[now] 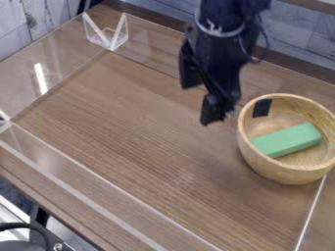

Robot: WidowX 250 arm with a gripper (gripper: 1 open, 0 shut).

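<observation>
My gripper [209, 96] is raised over the table at upper middle right, left of and above a round tan bowl [299, 173], its dark fingers apart and blurred, with nothing seen between them. The bowl holds a green block [285, 140] and, at its back left, a small black item [262, 108].
A clear wire-like holder [108, 31] stands at the back left. The wooden table [118, 157] is bare across the left and front. A grey wall borders the back right, and dark cables lie at the bottom left corner.
</observation>
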